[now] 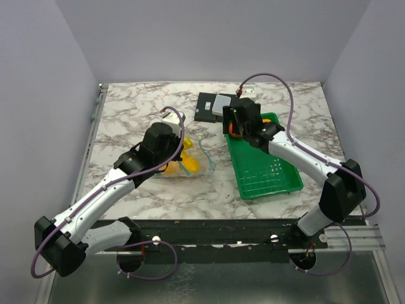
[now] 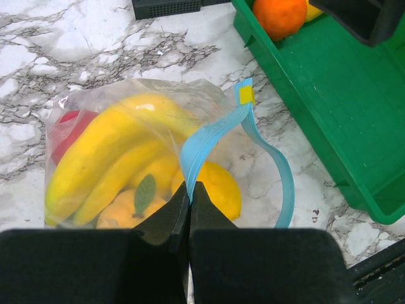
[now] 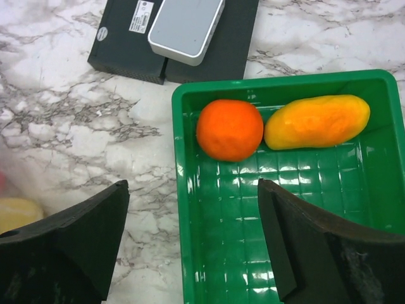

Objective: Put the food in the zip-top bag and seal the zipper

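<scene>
A clear bag (image 2: 95,152) with a blue zipper (image 2: 209,139) holds bananas, a lemon (image 2: 215,196) and other fruit. My left gripper is shut on the edge of the bag's zipper strip, which runs into its fingertips. My right gripper hangs open over the green tray (image 3: 183,190), nothing between its fingers. In the tray's back part lie an orange (image 3: 229,130) and an oblong yellow-orange fruit (image 3: 316,121).
Behind the tray are flat black boxes (image 3: 126,50) with a silver box (image 3: 183,28) on top. Bare marble lies between bag and tray and along the back.
</scene>
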